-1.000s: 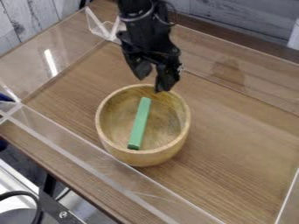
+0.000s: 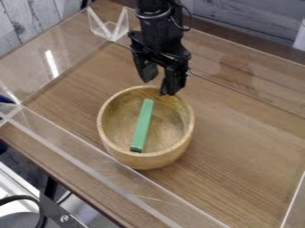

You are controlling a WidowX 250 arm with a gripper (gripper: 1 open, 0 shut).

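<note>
My gripper (image 2: 159,82) is a black arm hanging from the top centre of the camera view. It stands open, with nothing seen between its fingers, above the back rim of a round tan bowl (image 2: 177,143). A green bar (image 2: 142,125) lies lengthwise inside the bowl, in front of the gripper and apart from it.
The wooden table (image 2: 226,169) has free room right and left of the bowl. A clear plastic piece (image 2: 107,25) stands at the back left. Black cables (image 2: 30,200) lie at the lower left edge, beside clear edging.
The gripper has shifted and turned slightly above the bowl's back rim. The bowl and green bar look unmoved.
</note>
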